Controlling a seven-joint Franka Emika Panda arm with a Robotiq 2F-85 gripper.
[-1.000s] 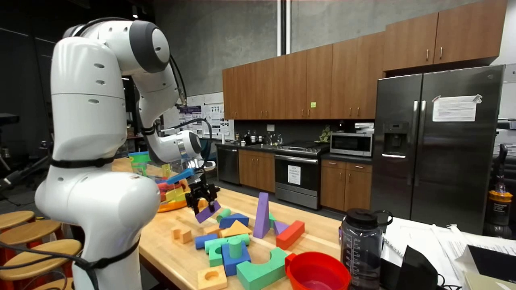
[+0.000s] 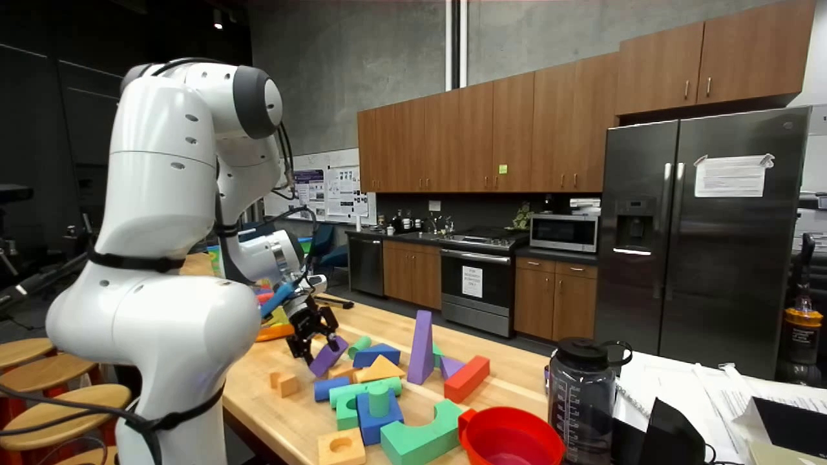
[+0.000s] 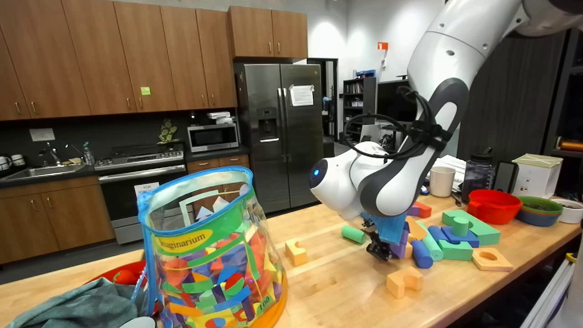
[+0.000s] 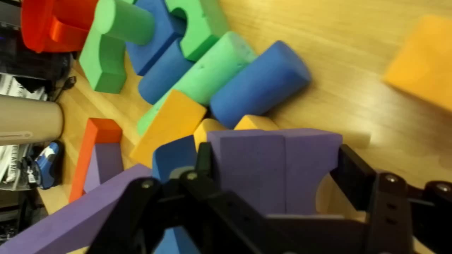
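Two purple blocks lean at a tilt at the near end of the block cluster on the wooden table. My gripper (image 2: 316,346) is low over the table, its fingers on either side of those blocks. In the wrist view two purple blocks side by side fill most of the space between the fingertips, with a seam where they meet and a curved notch at the right. My gripper is open around them; any gap to the pads is too slim to make out. In exterior view 2 the arm partly covers the purple blocks (image 3: 404,243).
Blue and green cylinders, arches and triangles crowd beside the gripper, with a tall purple wedge (image 2: 420,349) standing among them. An orange notched block (image 3: 404,281) lies apart. A clear block bag (image 3: 213,262) and a red bowl (image 3: 494,207) stand farther off.
My gripper has come down and slightly toward the robot's base with the purple blocks, which are now lower and more steeply tilted. The orange notched block has shifted slightly left; the other blocks look unmoved.
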